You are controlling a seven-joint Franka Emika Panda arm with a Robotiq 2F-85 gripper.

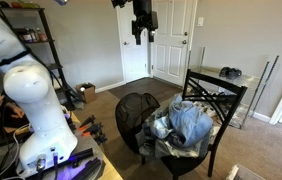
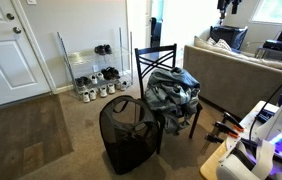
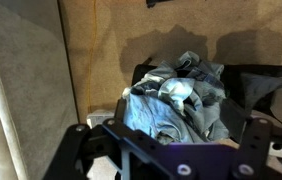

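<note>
Crumpled blue-grey clothes (image 1: pixel 188 124) are heaped on the seat of a black chair (image 1: pixel 219 99). Beside the chair on the floor stands a black mesh basket (image 2: pixel 128 132). High above them, at the top of exterior view 1, hangs my gripper (image 1: pixel 144 38), well apart from everything. Seen from the wrist, the clothes (image 3: pixel 181 105) lie below, and the dark fingers (image 3: pixel 59 150) stand wide apart at the lower edge. The gripper is open and holds nothing.
A shoe rack (image 2: pixel 98 72) with several shoes stands by the wall behind the chair. A beige sofa (image 2: pixel 226 75) is on the chair's other side. Bare floor (image 2: pixel 41 120) lies open toward the white door (image 2: pixel 8 50).
</note>
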